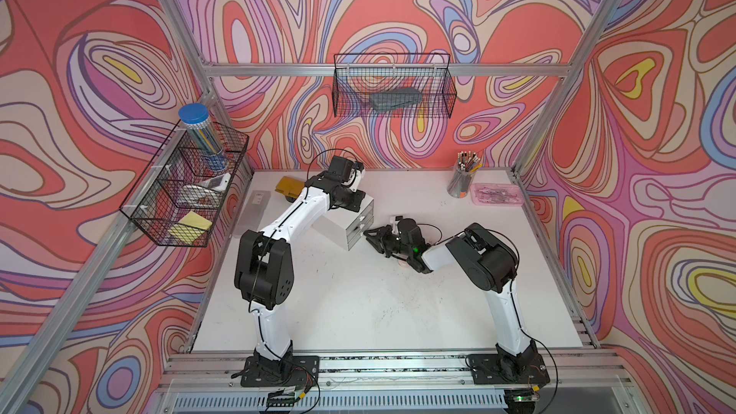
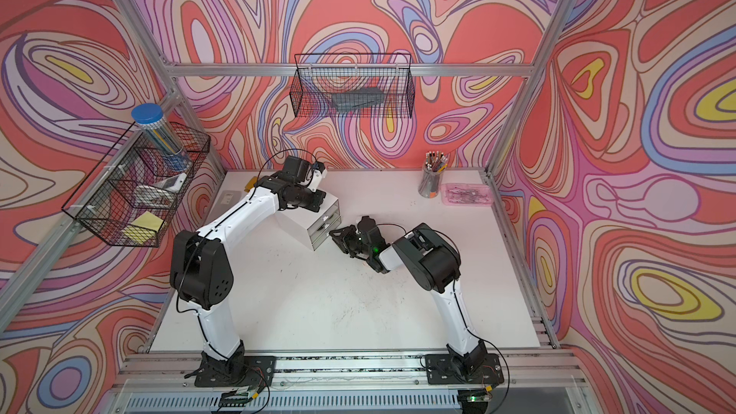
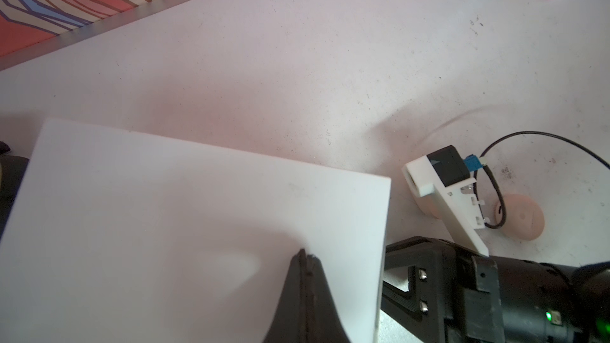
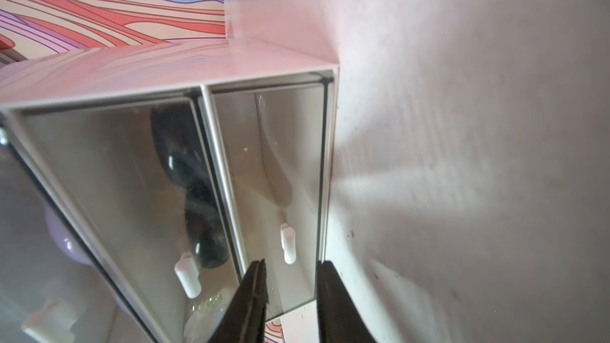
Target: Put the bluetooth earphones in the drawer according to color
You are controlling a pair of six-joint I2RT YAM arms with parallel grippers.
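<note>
The white cabinet [image 1: 337, 224] stands left of centre with its translucent drawers facing right. In the right wrist view, the middle drawer [image 4: 114, 158] holds dark oval shapes. A purple shape [image 4: 66, 235] shows behind the neighbouring drawer front, while the drawer nearest the table [image 4: 254, 152] looks empty. My right gripper is open, its fingertips lined up either side of that drawer's white knob [image 4: 288, 244], not closed on it. My left gripper is shut over the cabinet top, nothing visible between its fingers. Two peach round cases, one a disc [image 3: 521, 216], lie beside the right gripper.
At the back right are a pen cup [image 1: 460, 182] and a pink tray [image 1: 496, 194]. A yellow object [image 1: 289, 187] lies behind the left arm. The front of the table is clear; wire baskets hang at the left and back.
</note>
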